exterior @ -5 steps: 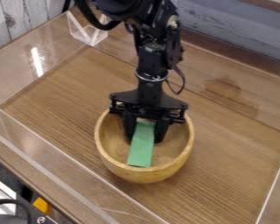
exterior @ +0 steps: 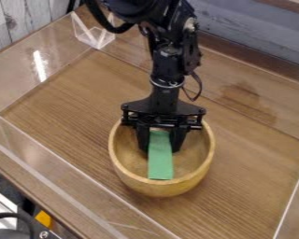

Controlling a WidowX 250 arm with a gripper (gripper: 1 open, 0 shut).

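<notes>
A round tan wooden bowl (exterior: 123, 166) sits near the middle of the table, with a green block (exterior: 161, 161) lying in it. My black gripper (exterior: 160, 137) is down inside the bowl at the upper end of the green block and looks closed on it; the fingertips are partly hidden by the gripper body and the bowl.
The wooden table (exterior: 246, 182) is clear around the bowl. A white plastic piece (exterior: 94, 34) stands at the back left, and a pale wall runs along the back. Cables and a yellow item lie beyond the table's front left edge.
The gripper has shifted slightly to the right, and the green block has moved a little with it. The bowl has shifted slightly as well.
</notes>
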